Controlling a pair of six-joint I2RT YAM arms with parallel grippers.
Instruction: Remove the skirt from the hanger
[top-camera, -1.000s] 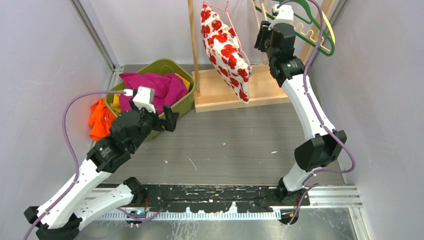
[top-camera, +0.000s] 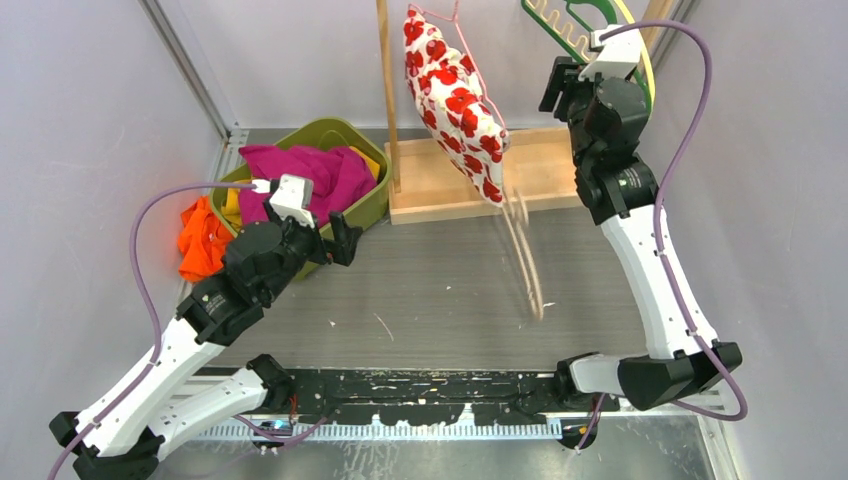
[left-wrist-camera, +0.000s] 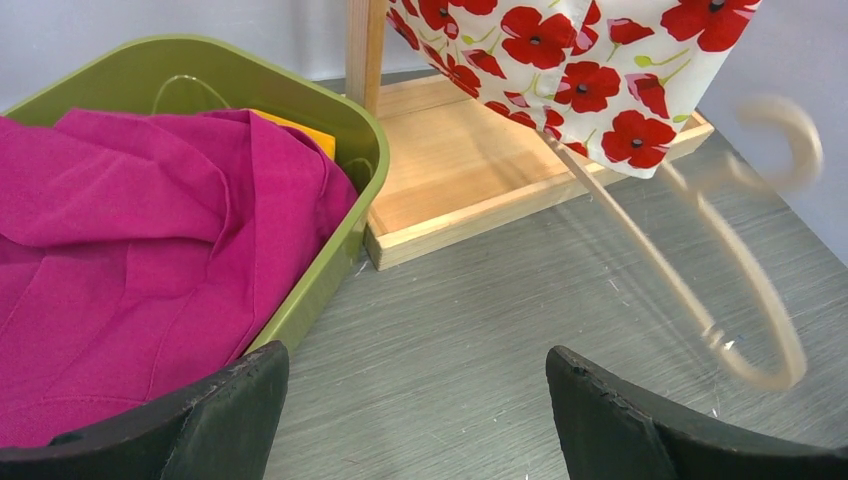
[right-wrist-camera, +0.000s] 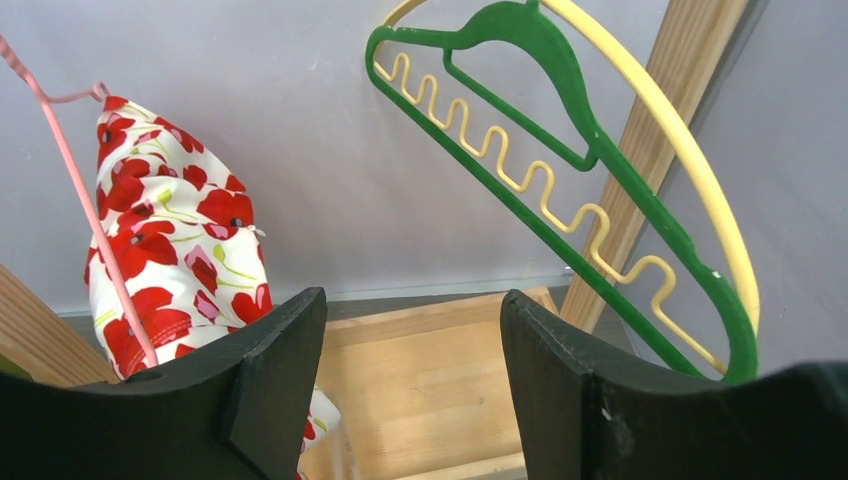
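Note:
A white skirt with red poppies (top-camera: 455, 110) hangs from a pink hanger (top-camera: 470, 52) on the rack. In the right wrist view the skirt (right-wrist-camera: 185, 235) is at the left, beyond the finger on that side. My right gripper (top-camera: 557, 88) is open and empty, up between the skirt and the green hanger (right-wrist-camera: 560, 90). My left gripper (top-camera: 345, 240) stands open beside the bin, nothing between its fingers. A beige hanger (left-wrist-camera: 650, 245), blurred, slants down below the skirt's hem over the floor; its upper end is hidden behind the skirt.
An olive bin (top-camera: 335, 135) of magenta and yellow cloth stands at the left, with orange cloth (top-camera: 203, 240) beside it. Behind the green hanger is a yellow hanger (right-wrist-camera: 690, 150). The rack's wooden base (top-camera: 548, 165) lies beneath. Floor in front is mostly free.
A beige hanger that was up by my right gripper is now down below the skirt, blurred. The right arm has shifted rightward. The skirt's lower end swung slightly right; the left arm barely moved.

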